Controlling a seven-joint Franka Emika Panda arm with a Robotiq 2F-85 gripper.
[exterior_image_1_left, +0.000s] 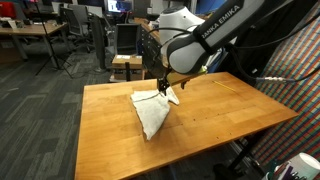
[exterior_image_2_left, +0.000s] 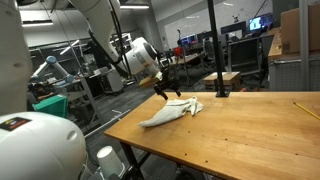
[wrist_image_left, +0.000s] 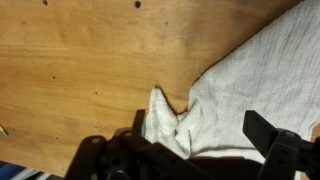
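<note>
A pale grey-white cloth lies spread and creased on the wooden table. In exterior view 2 the same cloth stretches along the table's left part. My gripper is open, its two dark fingers wide apart above the cloth. Between them in the wrist view, the cloth shows a raised, bunched fold beside a flatter stretch. Nothing is held. From exterior view 1, the gripper hovers over the cloth's far end.
Bare tabletop surrounds the cloth, with the widest clear stretch to the right in exterior view 2. A yellow stick-like thing lies at that side. A dark post rises behind the table.
</note>
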